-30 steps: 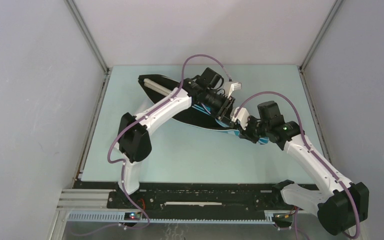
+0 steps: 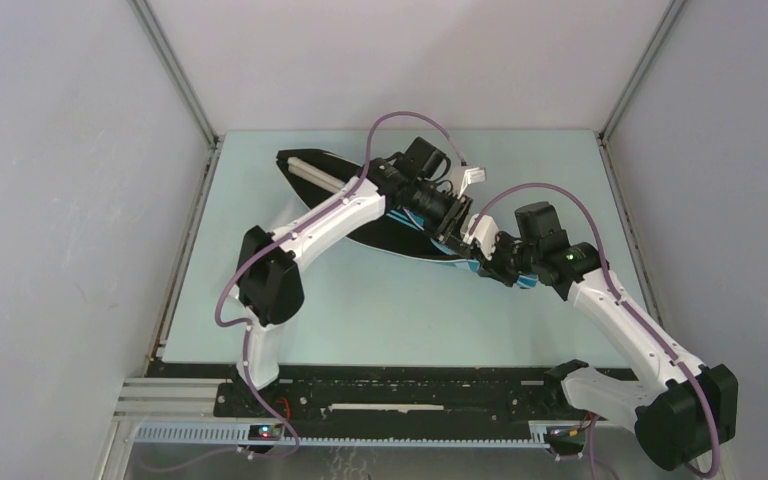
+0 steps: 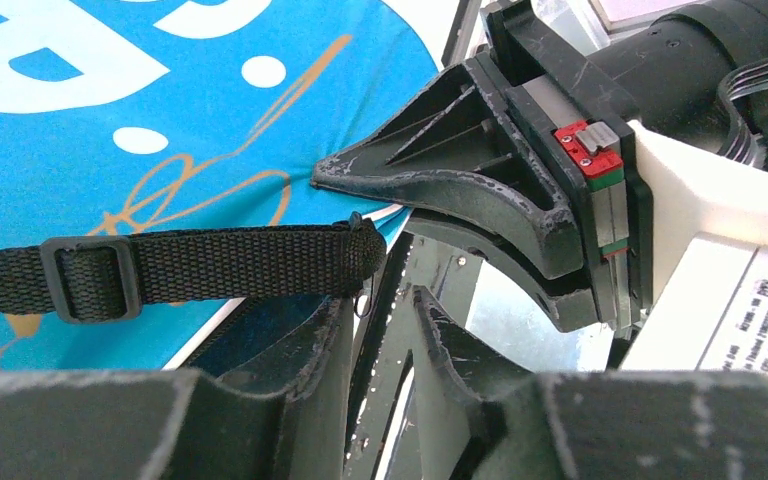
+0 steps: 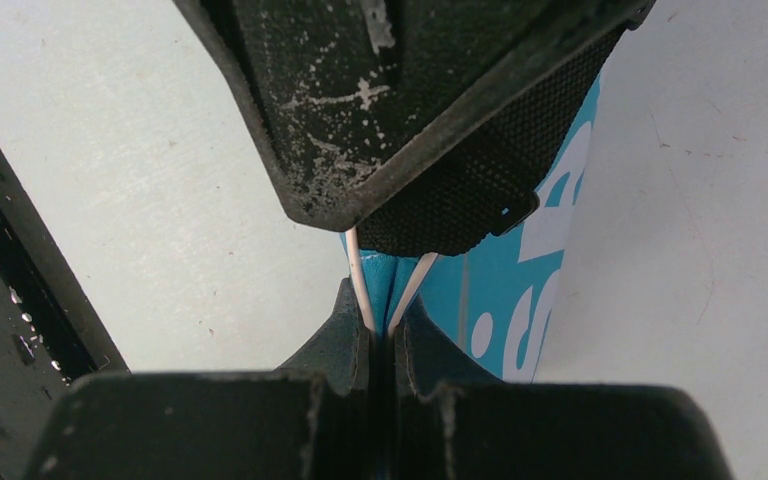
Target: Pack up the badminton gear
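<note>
A black-and-blue racket bag (image 2: 380, 230) lies diagonally on the table. Its blue fabric (image 3: 190, 110) with white lettering and a black strap (image 3: 210, 265) fills much of the left wrist view; a zipper pull hangs at the strap's end. My left gripper is part open beside that pull; whether it touches it is unclear. My right gripper is shut on the blue fabric at the bag's edge, between two pale piping edges. In the top view both grippers meet over the bag's right end, hiding much of it.
The pale table (image 2: 390, 320) is clear in front of the bag and at the back right. Walls stand at the back and both sides. The two arms are very close together.
My left arm has shifted very slightly over the bag's right end. The right arm and the bag look unchanged.
</note>
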